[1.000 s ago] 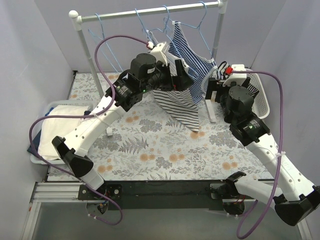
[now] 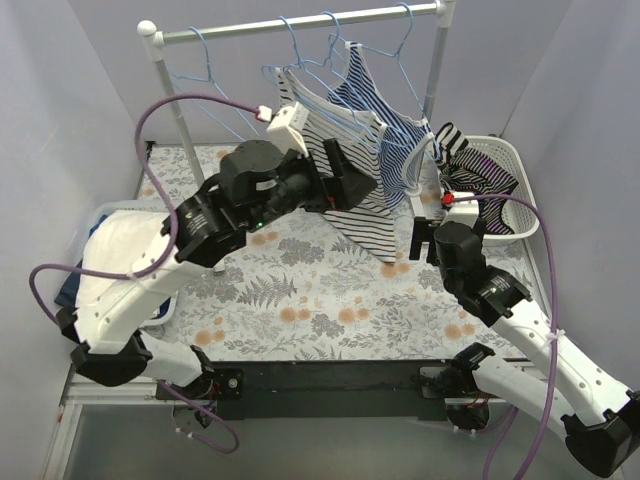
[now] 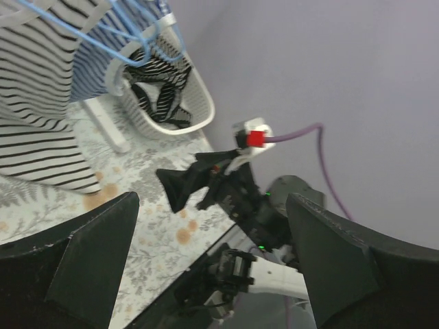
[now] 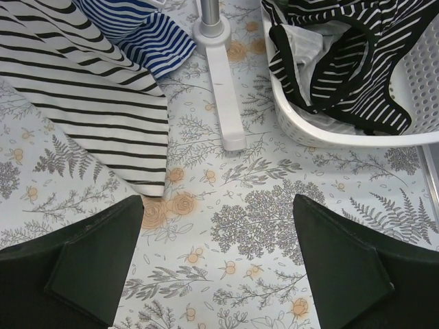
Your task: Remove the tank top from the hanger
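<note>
A white tank top with black stripes point(image 2: 357, 222) hangs slanted from a blue hanger point(image 2: 294, 45), its lower corner low over the table. Beside it a blue-and-white striped top point(image 2: 372, 92) is on another hanger. My left gripper point(image 2: 345, 178) is open in front of the black-striped top, hiding part of it in the top view; nothing lies between its fingers. Lower and to the right, my right gripper point(image 2: 430, 240) stands open and empty, apart from both tops. In the right wrist view the black-striped top's lower corner point(image 4: 130, 147) is at upper left.
A metal rail point(image 2: 250, 32) carries the hangers, one bare at left. At right stands a white basket point(image 2: 525, 215) holding a dark striped garment point(image 2: 485, 175). Folded white cloth point(image 2: 120, 255) fills a bin at left. The patterned table point(image 2: 300, 320) is clear in front.
My left gripper has drawn back from the tops, slightly left and down in the top view, its arm now larger. Over the past second the right gripper has moved left and toward the front, away from the basket.
</note>
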